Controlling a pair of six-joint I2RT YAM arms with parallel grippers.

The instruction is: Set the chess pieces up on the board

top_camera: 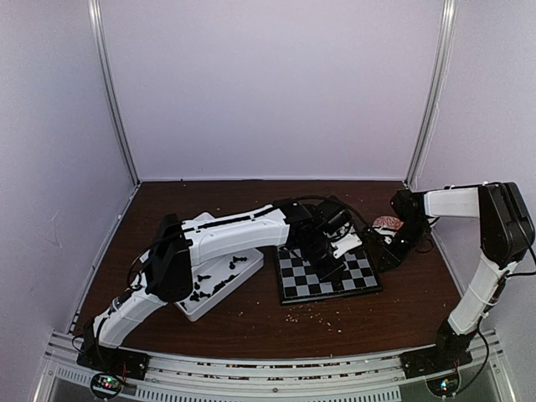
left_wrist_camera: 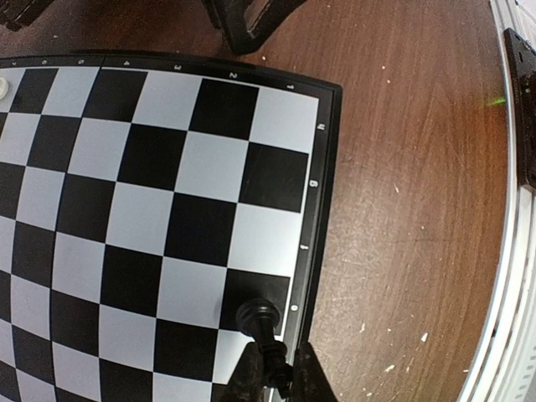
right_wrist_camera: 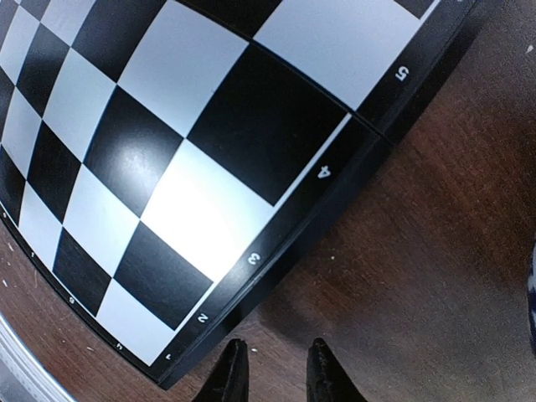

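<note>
The chessboard point(top_camera: 306, 290) lies flat on the table, most of its near squares bare. In the left wrist view my left gripper is shut on a black chess piece point(left_wrist_camera: 260, 316). The piece's round base points at the dark square by the board's edge; whether it touches cannot be told. One light piece point(left_wrist_camera: 3, 87) stands at that view's far left. My right gripper hangs just off the board's corner, fingers apart, nothing between them. A white tray point(top_camera: 195, 313) left of the board holds several black pieces point(top_camera: 201, 295), partly hidden by my left arm.
A reddish patterned object point(top_camera: 388, 223) sits behind my right gripper at the board's right. Small crumbs point(top_camera: 315, 318) lie on the table in front of the board. The table's front right is clear.
</note>
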